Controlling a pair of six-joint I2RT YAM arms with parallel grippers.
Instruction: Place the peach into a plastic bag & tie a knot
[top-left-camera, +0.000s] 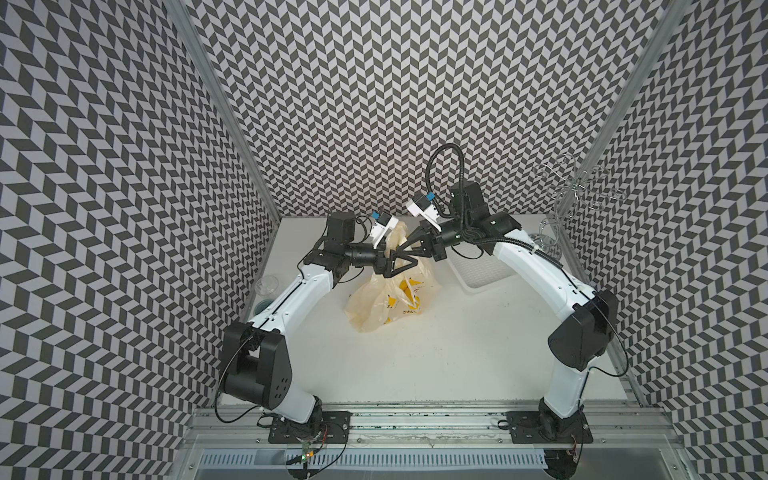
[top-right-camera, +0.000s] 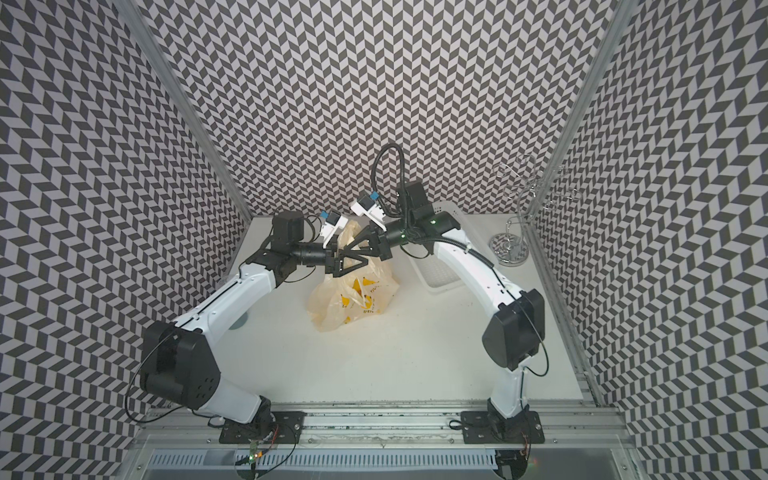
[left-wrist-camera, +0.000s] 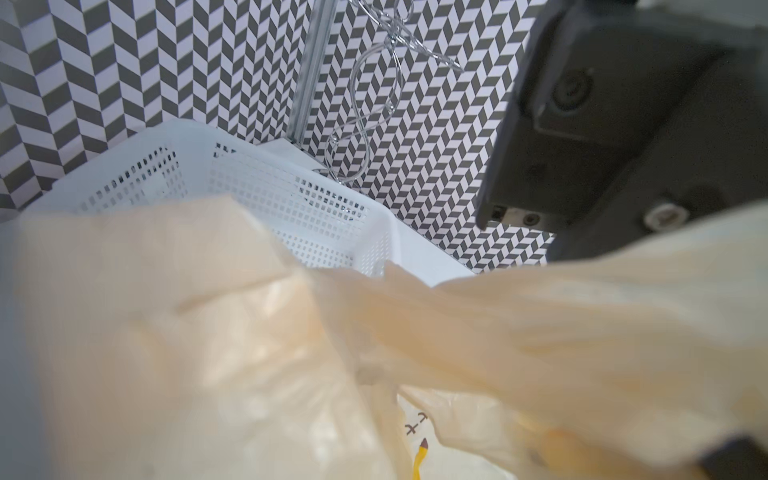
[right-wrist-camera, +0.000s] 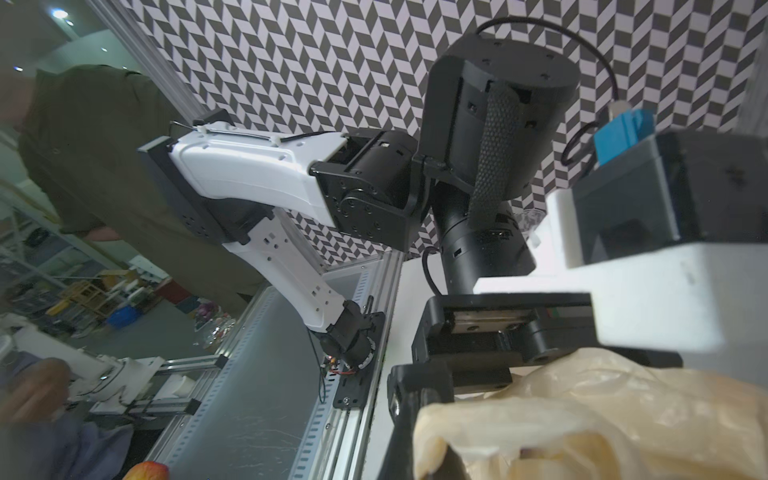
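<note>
The cream plastic bag (top-left-camera: 384, 308) with yellow print stands crumpled at the table's centre, its upper part pulled up between the two grippers. My left gripper (top-left-camera: 404, 264) is open at the bag's upper part, just below the other gripper. My right gripper (top-left-camera: 408, 249) reaches in from the right and is shut on the bag's plastic, which fills the bottom of the right wrist view. In the left wrist view bag plastic (left-wrist-camera: 160, 336) covers the lower half. No peach is clearly visible inside the bag.
A white perforated basket (top-left-camera: 480, 272) lies behind to the right, beside a wire stand (top-right-camera: 509, 248) at the right edge. Clear cups (top-left-camera: 266, 284) sit at the left edge. The front of the table (top-left-camera: 432, 368) is clear.
</note>
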